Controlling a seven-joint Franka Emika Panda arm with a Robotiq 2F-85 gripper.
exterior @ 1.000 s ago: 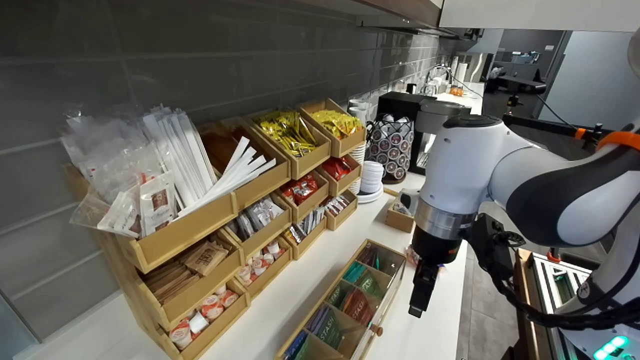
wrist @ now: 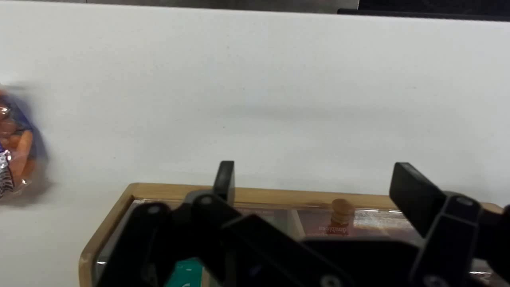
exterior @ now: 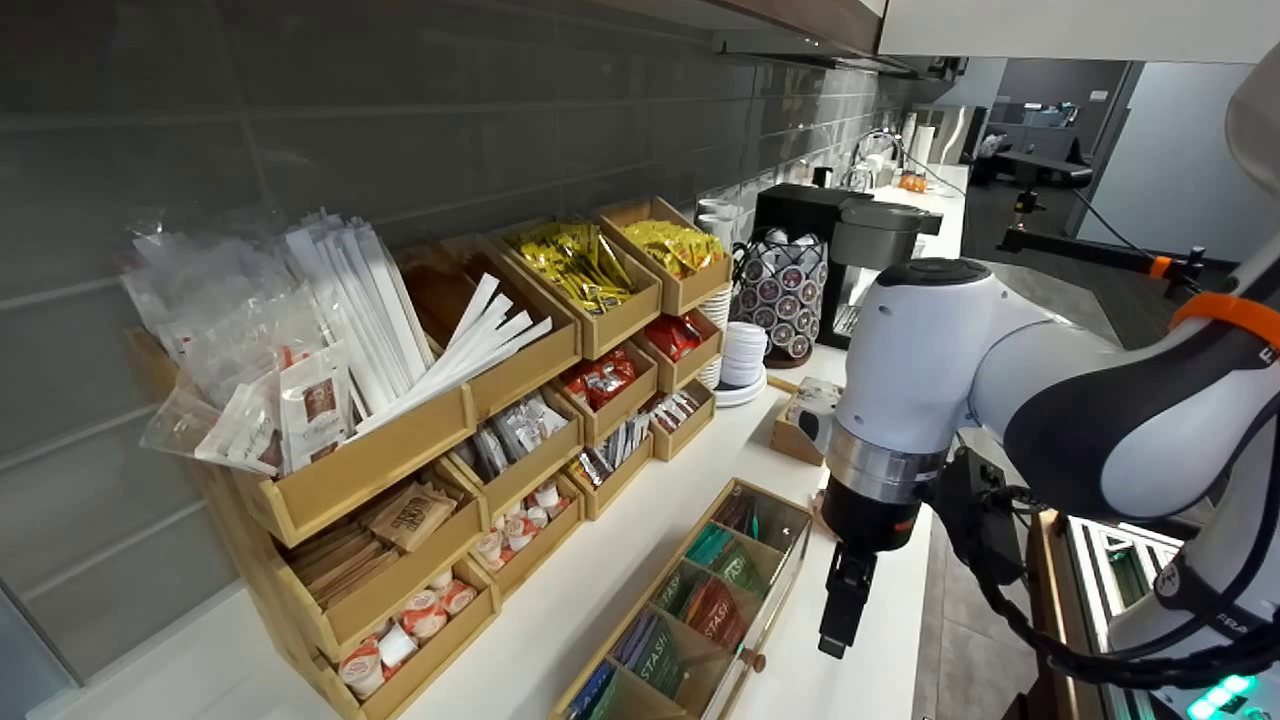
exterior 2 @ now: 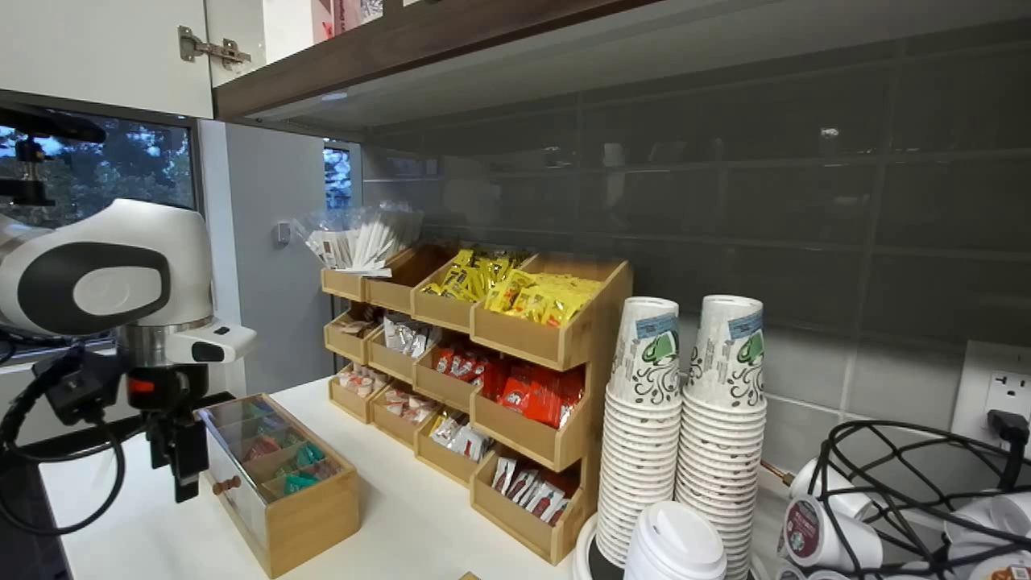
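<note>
My gripper (exterior: 836, 646) points down just off the knob side of a wooden tea box (exterior 2: 307, 519), its fingers wide apart and empty. Through the box's clear lid, green and red tea packets (exterior: 716, 614) show in compartments. The wrist view has the round wooden knob (wrist: 342, 210) between the two black fingers, nearer the right one. From this view I cannot tell how far above the knob the fingertips are. A bag of carrots (wrist: 15, 143) lies on the counter at the wrist view's left edge.
Beside the box stands a tiered wooden rack (exterior 2: 541, 437) of condiment packets. Stacked paper cups (exterior 2: 638, 435) and a wire basket of pods (exterior: 782, 298) are farther along. The white counter (wrist: 287, 95) between box and front edge is bare.
My gripper has come down slightly, staying beside the knob side of the box. The box and the rack have not moved.
</note>
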